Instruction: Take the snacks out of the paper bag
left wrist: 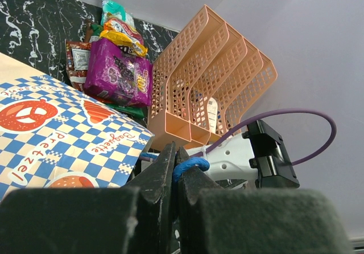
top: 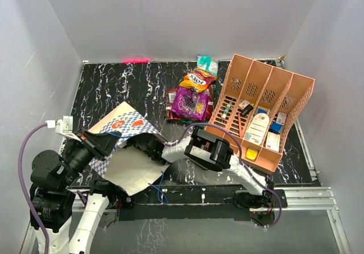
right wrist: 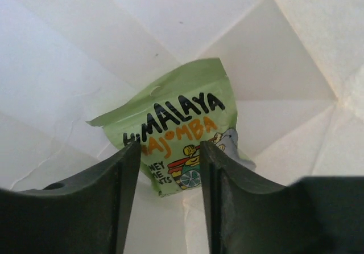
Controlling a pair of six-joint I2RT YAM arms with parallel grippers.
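Observation:
The checkered paper bag (top: 122, 166) lies on its side at the left, mouth toward the front. My left gripper (top: 114, 139) holds still at its upper edge, shut, with a blue cord (left wrist: 192, 166) at its fingertips in the left wrist view. My right gripper is inside the bag, fingers part open on either side of a green Himalaya snack packet (right wrist: 182, 111) lying against the white paper; whether they touch it I cannot tell. In the top view that gripper is mostly hidden by the bag.
Several snack bags (top: 190, 103) lie piled at the back middle. A peach divided organizer (top: 236, 83) with small items stands at the right. Bare dark marble shows at the back left.

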